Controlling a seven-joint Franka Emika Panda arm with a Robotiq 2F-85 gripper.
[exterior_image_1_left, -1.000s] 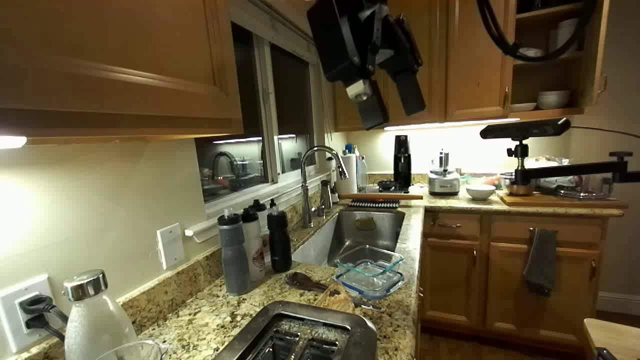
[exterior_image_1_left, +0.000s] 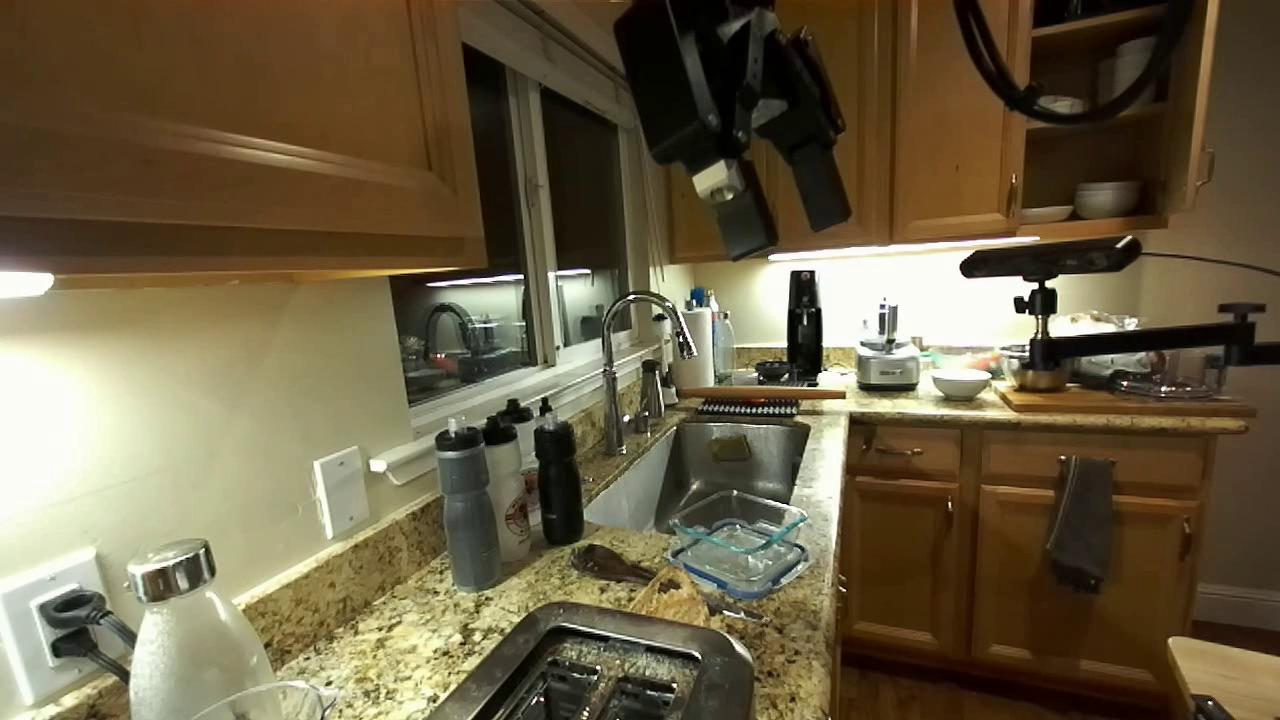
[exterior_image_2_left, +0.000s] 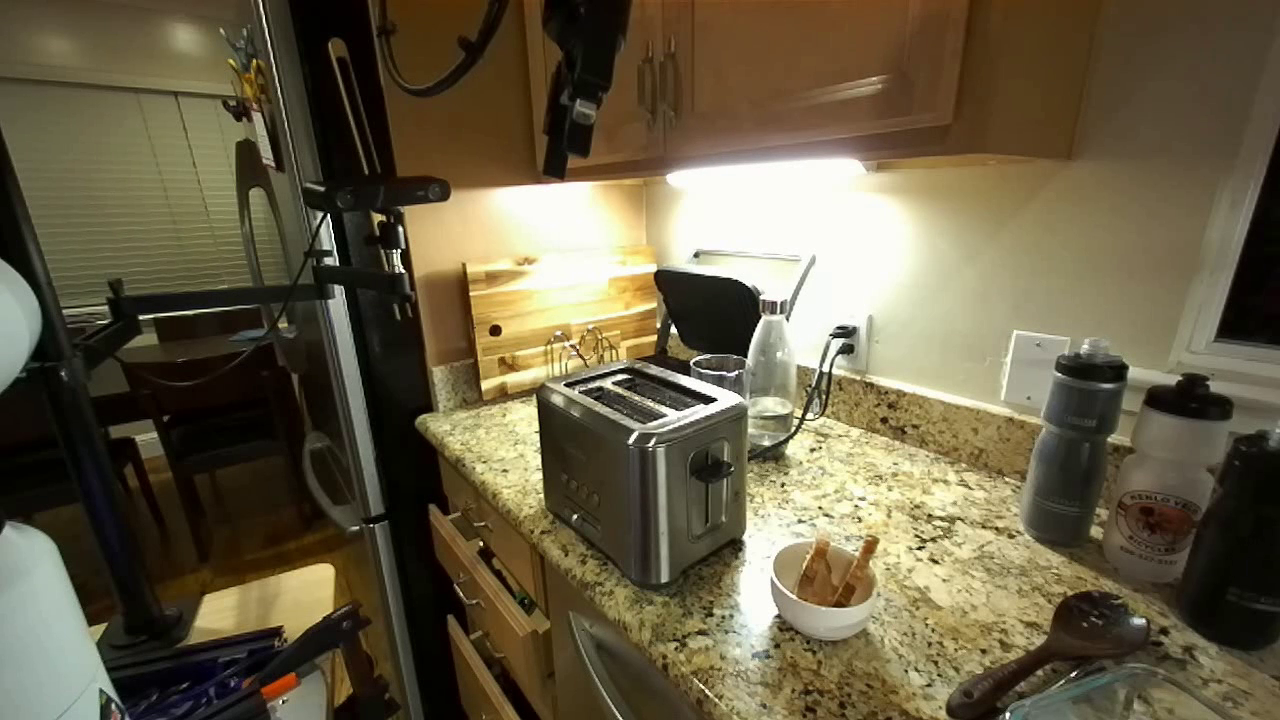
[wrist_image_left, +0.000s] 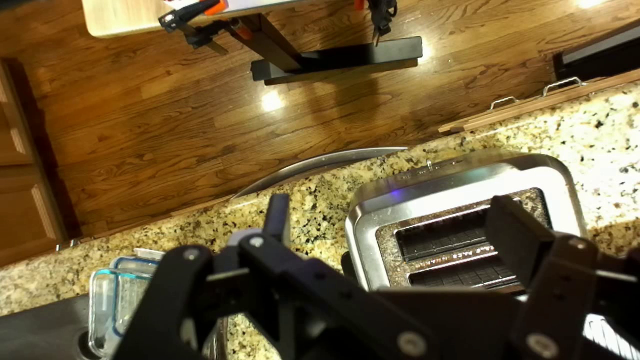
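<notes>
My gripper (exterior_image_1_left: 780, 228) hangs high above the counter, well clear of everything on it. Its two fingers stand apart with nothing between them. Below it, in the wrist view, is a steel toaster (wrist_image_left: 372, 222), its two slots empty where they show. A white bowl (exterior_image_2_left: 824, 618) holding a few brown pieces of what looks like bread (exterior_image_2_left: 818, 576) sits beside the toaster. That bowl is hidden behind my gripper in the wrist view. A dark ladle-like spoon (exterior_image_2_left: 1020, 672) lies on the counter near the glass containers (exterior_image_1_left: 738, 564).
Several bottles (exterior_image_1_left: 468, 516) line the wall side, near the sink (exterior_image_1_left: 744, 462) and its tall faucet (exterior_image_1_left: 609, 372). A glass carafe (exterior_image_2_left: 768, 360) and a cutting board (exterior_image_2_left: 528, 300) stand behind the toaster. Drawers (exterior_image_2_left: 492, 576) hang partly open below the counter.
</notes>
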